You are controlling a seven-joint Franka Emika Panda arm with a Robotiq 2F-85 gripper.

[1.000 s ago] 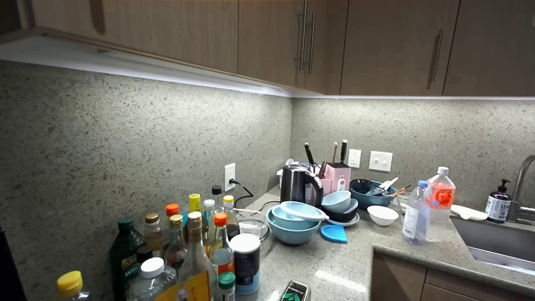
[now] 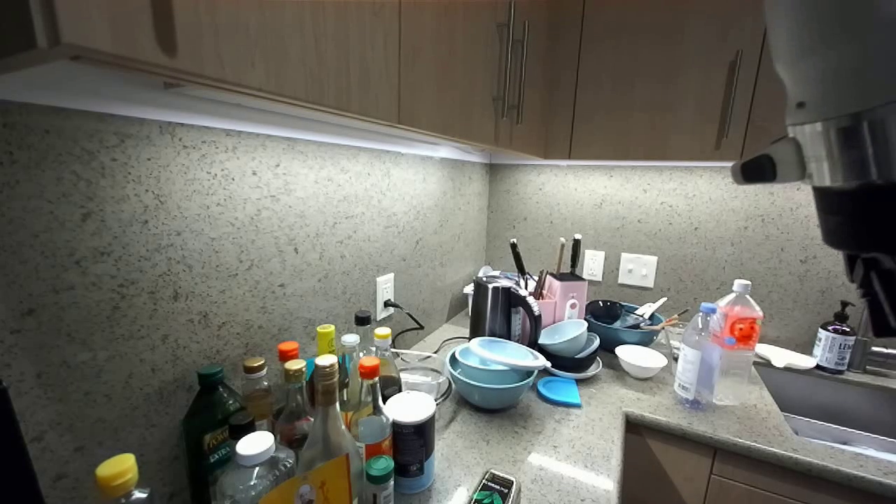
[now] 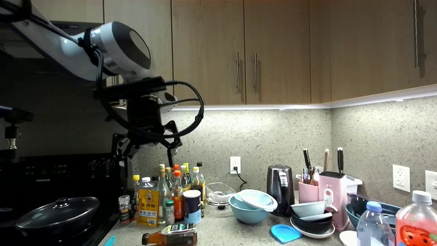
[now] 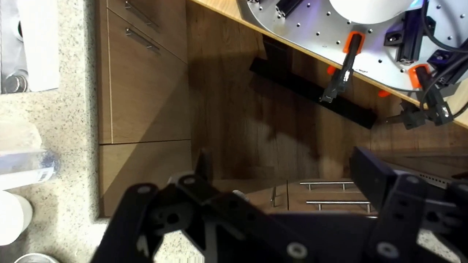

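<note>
High above the counter's stove end, my gripper (image 3: 148, 168) hangs with its two fingers spread wide and nothing between them. The wrist view has its dark fingers far apart over floor and cabinets. Below it in exterior view 2, a sauce bottle (image 3: 171, 236) lies on its side at the counter's front. Behind that bottle stands a tight group of condiment bottles, among them a yellow-labelled one (image 3: 148, 203) and a dark canister with a white lid (image 3: 192, 205). Exterior view 1 catches only part of the arm at its right edge.
Blue bowls (image 3: 247, 209), a black kettle (image 3: 281, 189) and a pink knife block (image 3: 334, 196) crowd the corner. Two plastic bottles stand near the sink (image 2: 827, 403). A lidded pan (image 3: 59, 215) sits on the stove. Some counter before the bowls is bare.
The arm has come into exterior view 1 at the upper right, where it was absent a second ago. The objects on the counter look unmoved.
</note>
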